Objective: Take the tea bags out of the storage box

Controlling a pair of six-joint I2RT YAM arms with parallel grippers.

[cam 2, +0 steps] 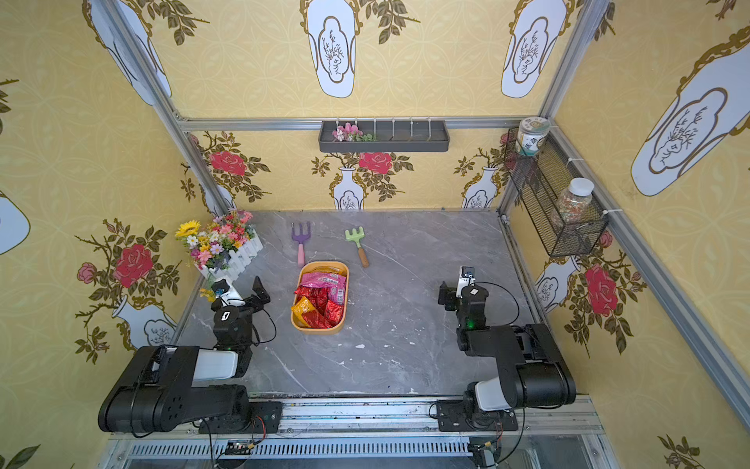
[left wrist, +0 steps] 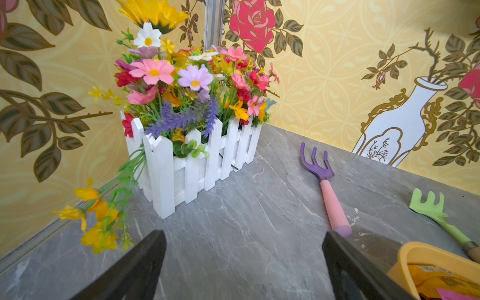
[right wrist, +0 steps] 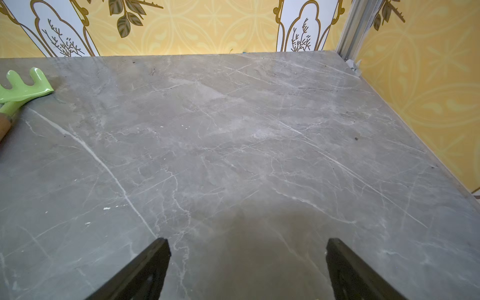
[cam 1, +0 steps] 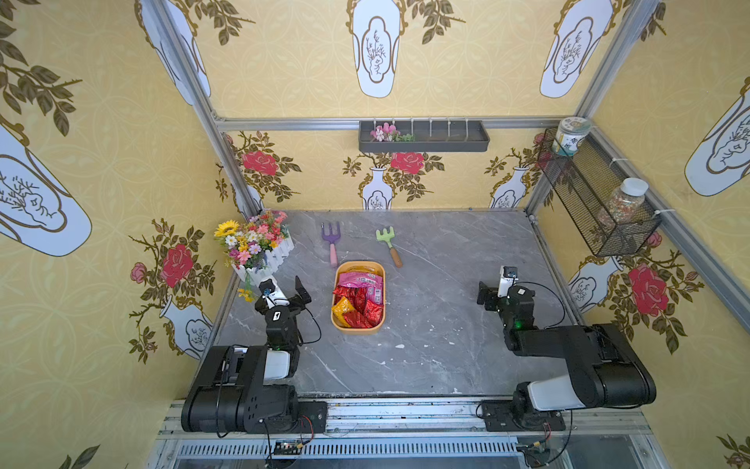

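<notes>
An orange storage box (cam 1: 358, 328) (cam 2: 319, 329) (left wrist: 404, 258) sits left of the table's centre, holding several red, pink and yellow tea bags (cam 1: 361, 283) (cam 2: 326, 286). My left gripper (cam 1: 283, 290) stands open just left of the box, above the table, with nothing between its fingers. My right gripper (cam 1: 490, 290) is open over bare table on the right, well apart from the box, also empty.
A flower pot with a white fence (left wrist: 197, 165) stands at the back left. A purple fork (left wrist: 320, 170) and a green fork (left wrist: 430, 210) lie behind the box. A wire shelf with jars (cam 1: 593, 203) hangs on the right wall. The right half of the table is clear.
</notes>
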